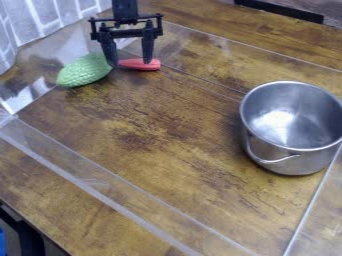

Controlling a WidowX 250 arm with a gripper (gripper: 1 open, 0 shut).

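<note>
My black gripper (128, 50) is at the upper left, pointing down just above a small red object (142, 64), with its fingers apart. A bumpy green vegetable-like object (83, 70) lies just left of the gripper on the wooden surface. Whether anything is between the fingertips is hard to make out.
A steel pot (291, 128) with a handle stands at the right. The middle and front of the wooden table (147, 150) are clear, with transparent strips along the edges and a pale curtain at the back left.
</note>
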